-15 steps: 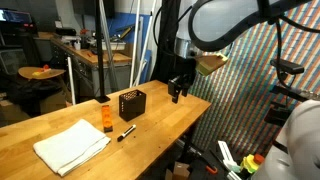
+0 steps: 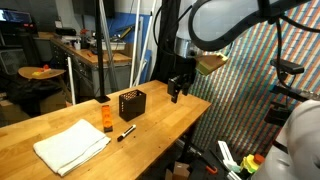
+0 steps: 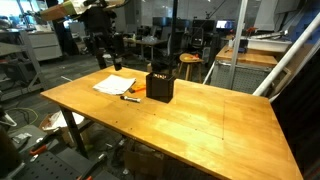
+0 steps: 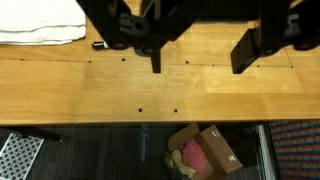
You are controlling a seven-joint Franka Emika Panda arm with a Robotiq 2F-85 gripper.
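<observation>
My gripper point(image 2: 181, 92) hangs above the wooden table, pointing down, open and with nothing between its fingers. In the wrist view the gripper has its two dark fingers well apart over bare wood. A black box point(image 2: 132, 104) with an open top stands on the table. Near it are an orange object point(image 2: 107, 116) and a small dark marker-like item point(image 2: 126, 133). A folded white cloth point(image 2: 72, 147) lies flat farther along the table. The exterior view 2 shows the cloth point(image 3: 113, 84), the marker-like item point(image 3: 130, 98) and the black box point(image 3: 159, 88) as well.
Much of the wooden table point(image 3: 225, 125) is clear to the right of the box and in front of it in exterior view 2. Below the table edge, a cardboard box point(image 4: 222, 150) sits on the floor. A wooden stool point(image 2: 44, 73) stands in the background.
</observation>
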